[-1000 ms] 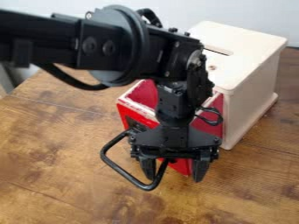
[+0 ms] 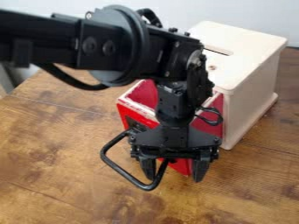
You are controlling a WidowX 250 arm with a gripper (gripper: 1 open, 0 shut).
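My black gripper hangs low in the middle right of the camera view, fingers pointing down, directly in front of a red box. The fingers stand apart on either side of a strip of the red face; whether they touch or hold it I cannot tell. A black loop handle reaches out to the lower left. Behind the red box stands a pale wooden box with a slot in its top. The arm hides much of the red box.
The wooden tabletop is clear on the left, in front and at the right. A light grey surface shows at the far left edge.
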